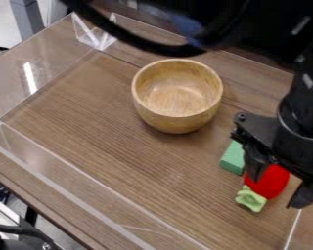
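Note:
My black gripper [269, 170] is low at the right of the camera view, over a red rounded object [268, 181], with fingers on either side of its upper part; whether they touch it is unclear. A pale green piece [250, 200] lies just below the red object. A green block [233, 154] lies above it to the left, partly hidden by the gripper. A wooden bowl [176, 90] stands upper middle on the wooden table [94, 146].
A clear plastic holder [94, 29] stands at the top left. The dark arm crosses the top and right of the view. The left and lower middle of the table are clear.

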